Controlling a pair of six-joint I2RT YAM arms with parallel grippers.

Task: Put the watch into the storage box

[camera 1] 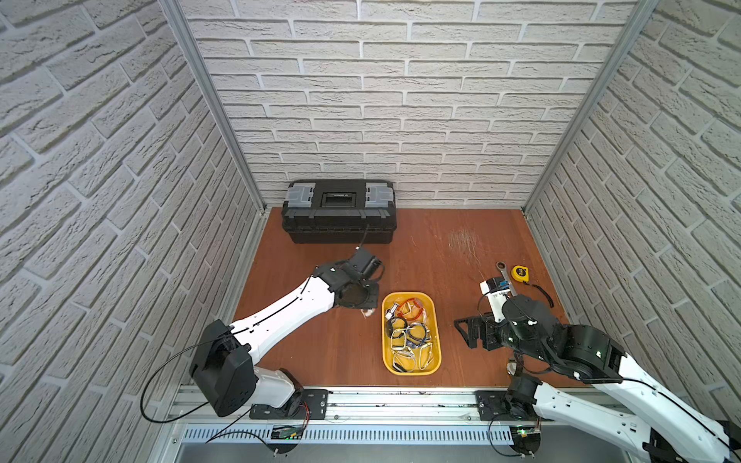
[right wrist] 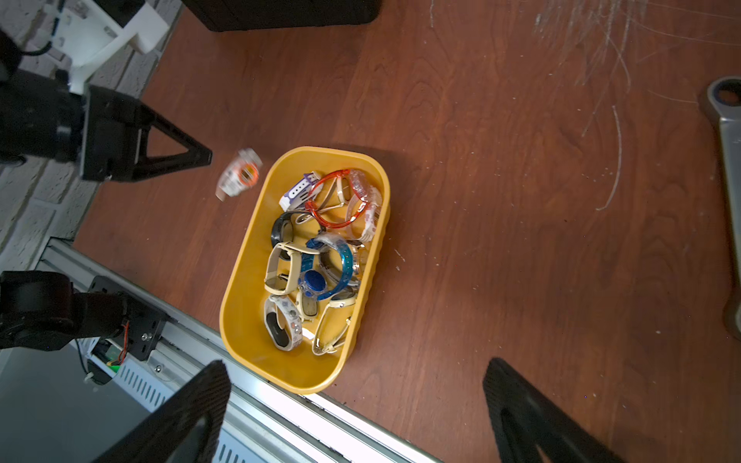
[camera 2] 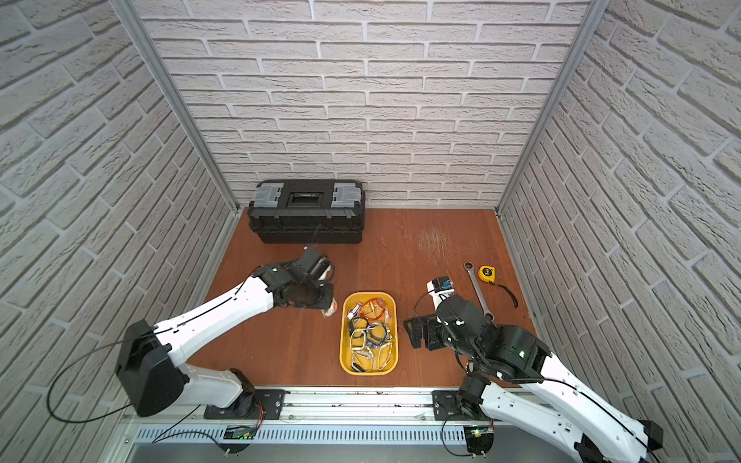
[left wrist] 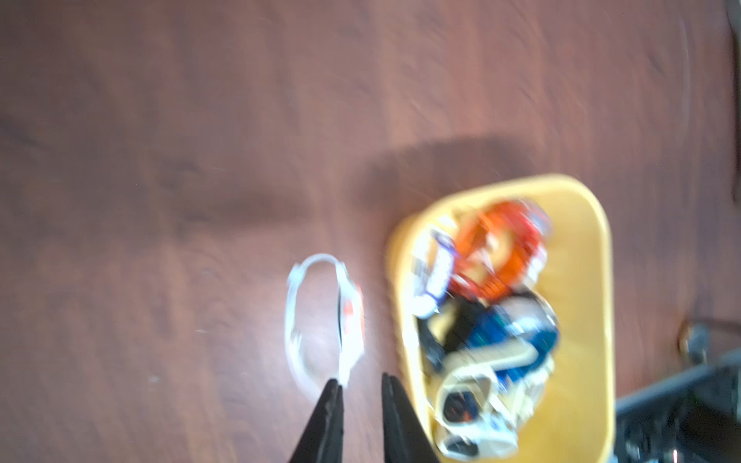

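My left gripper has lost its hold on a white-and-orange watch, blurred in the left wrist view, falling above the table just left of the yellow box [camera 1: 435,339]. That box holds several watches and bands, among them a red one [right wrist: 335,222] and a blue one [right wrist: 344,270]. My right gripper stands open with nothing between its fingers, to the right of the box.
A closed black toolbox [camera 1: 339,223] stands at the back left. A wrench [camera 2: 478,289] and a yellow tape measure [camera 2: 487,273] lie at the right. The middle back of the table [camera 2: 417,254] is clear.
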